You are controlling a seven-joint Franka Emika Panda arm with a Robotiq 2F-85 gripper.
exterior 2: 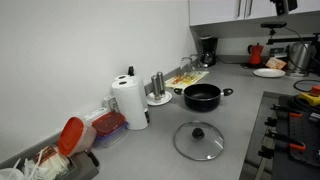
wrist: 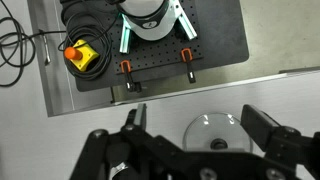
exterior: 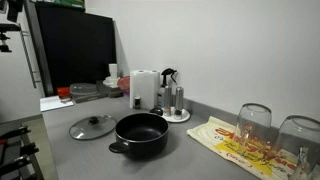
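Observation:
A black two-handled pot [exterior: 141, 137] stands uncovered on the grey counter; the second exterior view shows the same pot [exterior 2: 203, 96] beyond the lid. Its glass lid [exterior 2: 199, 141], with a silver metal rim and black knob, lies flat on the counter beside it, apart from the pot. In the first exterior view the lid [exterior: 92, 127] is left of the pot. My gripper is open in the wrist view, its black fingers [wrist: 137, 118] wide apart and nothing held. Below it the lid [wrist: 214, 127] shows on the counter, partly covered by the right finger.
Paper towels [exterior 2: 129, 101], bottles on a white plate [exterior: 176, 115] and containers line the wall. Upturned glass jars [exterior: 253, 123] rest on a patterned cloth [exterior: 220, 137]. A dark perforated base plate [wrist: 220, 35] with cables lies beyond the counter edge.

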